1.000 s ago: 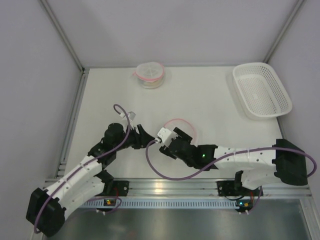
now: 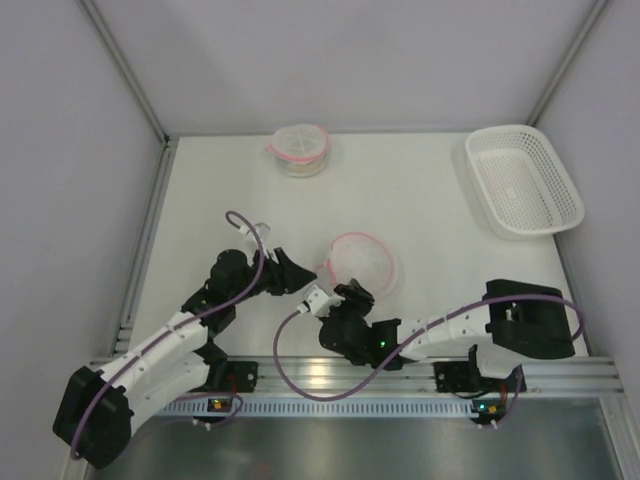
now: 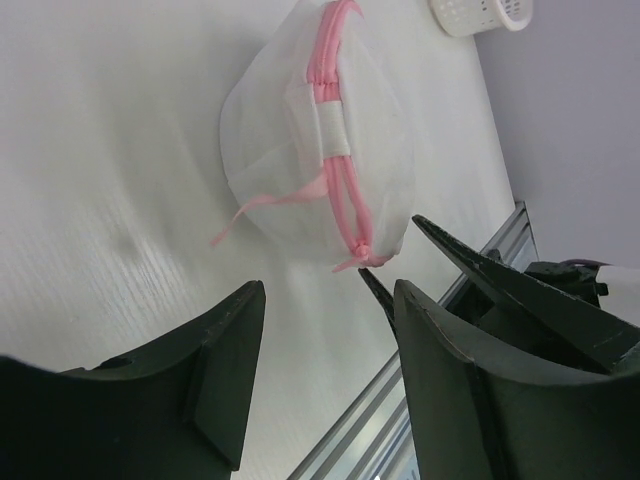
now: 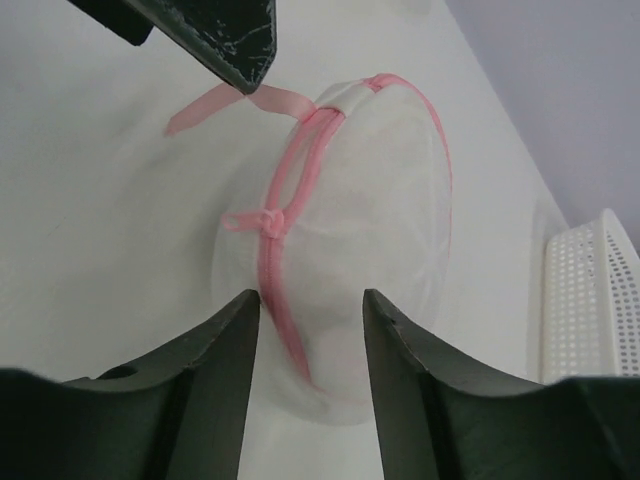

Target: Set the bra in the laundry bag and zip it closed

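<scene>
A white mesh laundry bag (image 2: 362, 260) with pink zip trim lies near the table's middle. Its pink zip (image 3: 347, 200) runs lengthwise in the left wrist view, and a pink tab shows in the right one. My left gripper is partly open beside the bag's left side, only bare table between its fingers. Partly open too, my right gripper hangs over the bag's front end; the mesh shows between its fingers, and whether they touch it I cannot tell. No bra can be made out in these views.
Another round mesh bag (image 2: 300, 150) with a pink edge sits at the back. A white perforated basket (image 2: 522, 180) stands at the back right. My two grippers are close together; the table's left and back right of centre are free.
The right gripper has moved toward the table's front and slightly left, uncovering more of the bag. The left gripper shifted a little right. The back bag and basket are unchanged.
</scene>
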